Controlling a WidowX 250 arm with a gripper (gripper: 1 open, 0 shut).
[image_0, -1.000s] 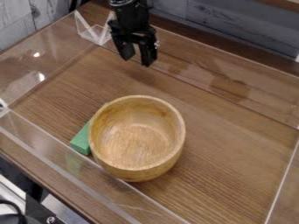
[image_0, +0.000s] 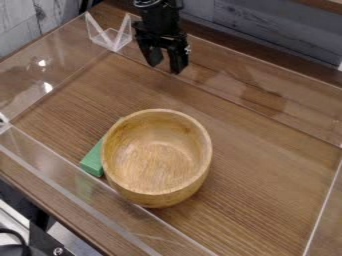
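My black gripper (image_0: 166, 54) hangs at the top centre of the camera view, over the back of the wooden table (image_0: 254, 190). Its fingers are open. A large empty tan bowl (image_0: 156, 155) sits in the front centre. A green object (image_0: 92, 160) lies just left of the bowl, partly hidden by it.
A clear plastic piece (image_0: 110, 34) stands at the back left, left of the gripper. Transparent edging runs along the table's left side. The right and middle of the table are clear.
My gripper has moved slightly to the right and back, toward the top of the view. The bowl and green object have not moved.
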